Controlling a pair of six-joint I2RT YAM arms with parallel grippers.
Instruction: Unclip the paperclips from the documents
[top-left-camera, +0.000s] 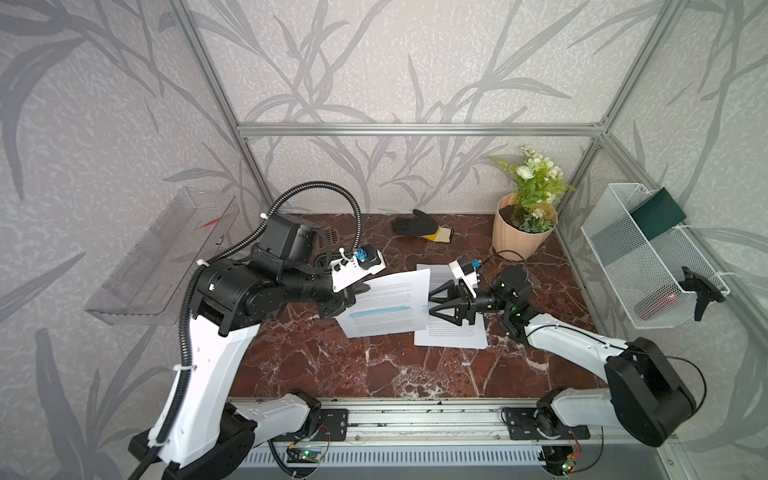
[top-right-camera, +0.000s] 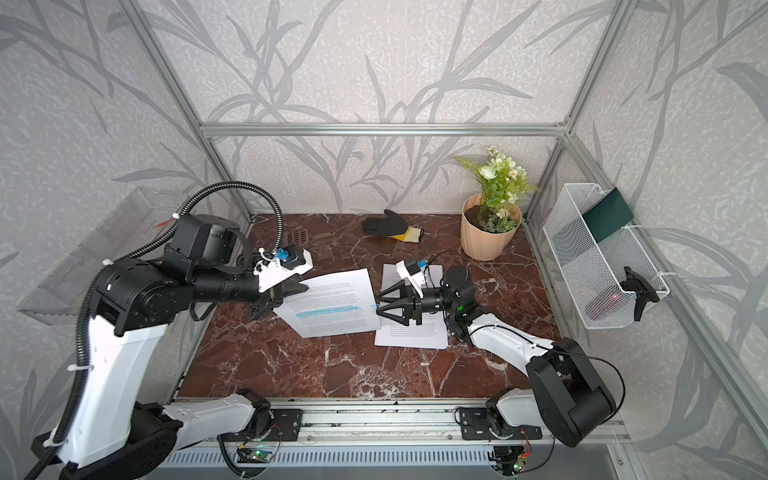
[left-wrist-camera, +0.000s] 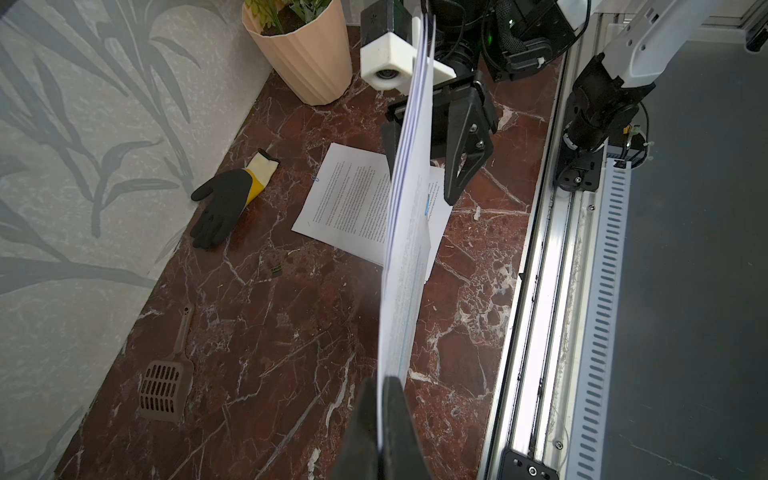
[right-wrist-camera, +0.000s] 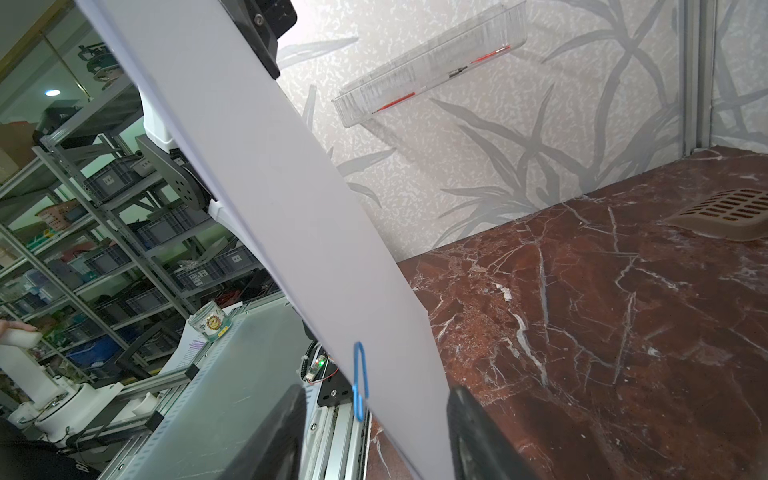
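My left gripper (top-left-camera: 355, 298) is shut on the left edge of a document (top-left-camera: 390, 302), a few sheets with blue highlighted lines, held up off the table. In the left wrist view the sheets stand nearly edge-on. A blue paperclip (right-wrist-camera: 359, 384) sits on the document's free edge in the right wrist view. My right gripper is open, its fingers standing apart on either side of that edge and the clip. A second document (top-left-camera: 452, 332) lies flat on the table beneath, with a small blue mark (left-wrist-camera: 317, 179), possibly a clip, at one edge.
A flower pot (top-left-camera: 524, 228) stands at the back right, and a black-and-yellow glove (top-left-camera: 421, 226) lies at the back. A brown slotted scoop (left-wrist-camera: 166, 389) lies at the left. The wall carries a white mesh basket (top-left-camera: 640, 264). The front table strip is clear.
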